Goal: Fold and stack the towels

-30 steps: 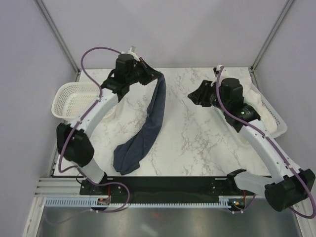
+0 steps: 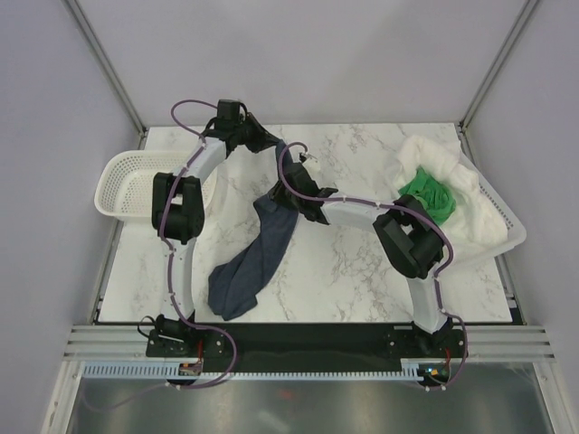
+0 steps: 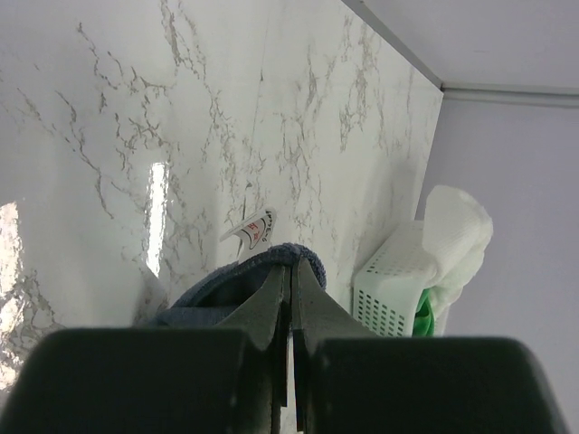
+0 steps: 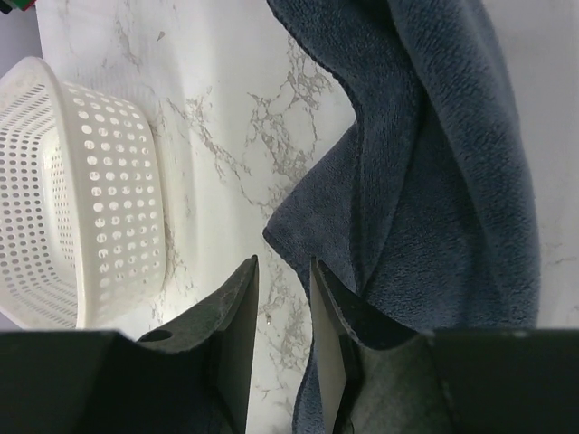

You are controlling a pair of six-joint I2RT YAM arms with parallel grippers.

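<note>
A dark blue-grey towel (image 2: 244,280) stretches from the front left of the table up to the back middle, its upper end lifted off the surface. My left gripper (image 2: 270,140) is shut on that raised end; in the left wrist view the towel's edge (image 3: 226,287) shows at the fingertips. My right gripper (image 2: 282,192) hovers over the middle of the same towel, just below the left one. In the right wrist view its fingers (image 4: 231,353) stand part open above the folds (image 4: 380,199), with nothing clearly between them.
A white basket (image 2: 127,190) stands at the left, empty in what shows. At the right, another basket (image 2: 507,231) holds white cloths (image 2: 475,212) and a green cloth (image 2: 430,194). The right front of the marble table (image 2: 344,289) is clear.
My right gripper has moved left from near the right basket to over the towel. My left gripper has shifted slightly left with the raised end, and the towel's middle has folds.
</note>
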